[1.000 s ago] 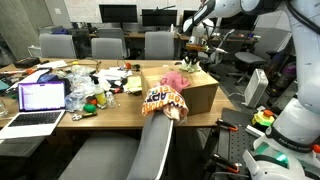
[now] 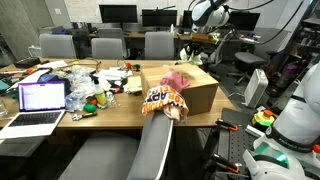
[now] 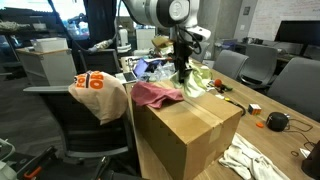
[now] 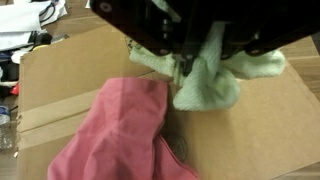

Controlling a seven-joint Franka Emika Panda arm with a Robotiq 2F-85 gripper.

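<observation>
A pale green cloth (image 3: pixel 196 80) is pinched in my gripper (image 3: pixel 183 68), which is shut on it above the cardboard box (image 3: pixel 205 125). Its lower end (image 4: pixel 207 90) bunches and hangs below the fingers in the wrist view, with part of it still over the box top. Beside it on the box lies a pink cloth (image 4: pixel 118 130), apart from my fingers. An orange-and-white patterned cloth (image 2: pixel 163 100) drapes over the chair back in front of the box.
Clutter, including bottles and a laptop (image 2: pixel 42 103), covers the table's left part. A white cloth (image 3: pixel 250 158) lies on the table beside the box. A small round black speaker is near it. Chairs stand around the table.
My arm has risen and drawn back over the box, and the green cloth has lifted with the gripper. The pink and orange-patterned cloths look unmoved.
</observation>
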